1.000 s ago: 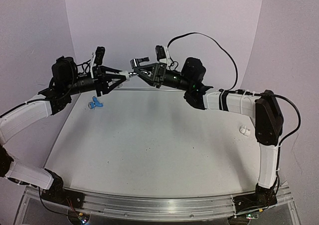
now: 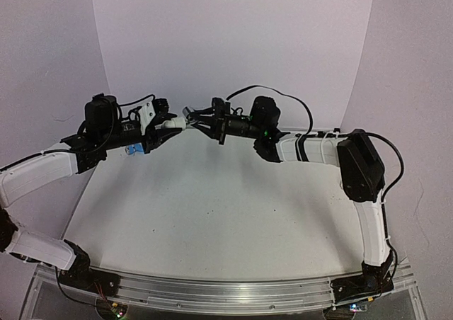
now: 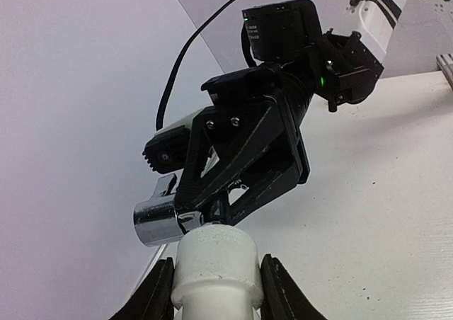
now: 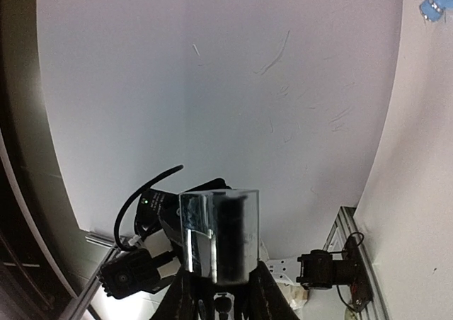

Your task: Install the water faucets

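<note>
A white pipe fitting stands between the fingers of my left gripper, which is shut on it. My right gripper faces it from the other side, shut on a shiny chrome faucet. In the right wrist view the chrome faucet rises above the right fingers. Faucet and fitting meet or nearly meet in the top view; the joint is hidden behind the fitting's rim in the left wrist view, so I cannot tell whether they are joined.
A blue faucet lies at the table's far left, partly behind the left gripper. The white table is bare across its middle and front. Walls close in at the back and sides.
Both grippers have come lower in the top view, the left one also shifting slightly right. The right arm has swung left and rolled, turning the faucet. The right forearm now covers a white piece on the table.
</note>
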